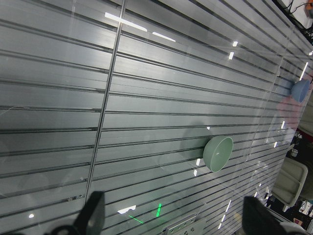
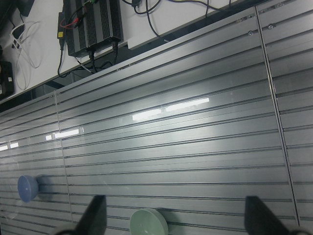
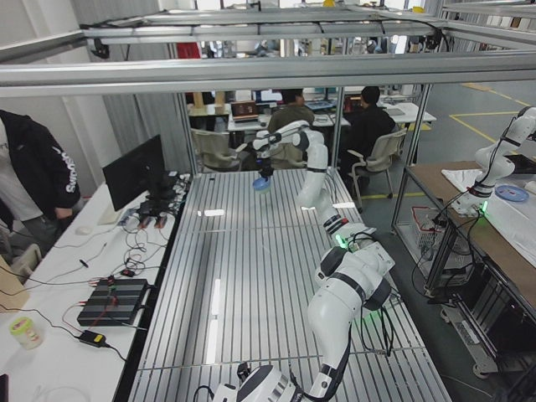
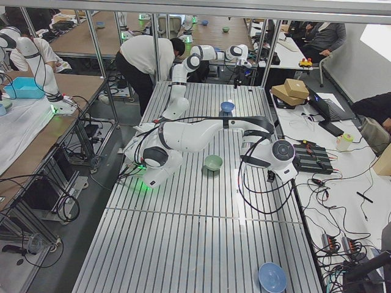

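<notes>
In the camera right view, a green bowl (image 4: 213, 162) sits mid-table, with one blue bowl (image 4: 226, 106) behind and another (image 4: 272, 278) near the front. In the camera left view, a blue bowl (image 3: 260, 184) is directly under the far arm's gripper; contact is unclear. My left gripper is open above the table; its wrist view shows the green bowl (image 1: 218, 153) and a blue bowl (image 1: 300, 90). My right gripper is open, with the green bowl (image 2: 148, 223) and a blue bowl (image 2: 27, 188) below in its view.
A white side desk (image 3: 59, 360) with monitor, black boxes and cables runs along one edge of the slatted table. A brown workbench (image 3: 523, 251) with another arm stands opposite. People sit and stand around. Much of the table is clear.
</notes>
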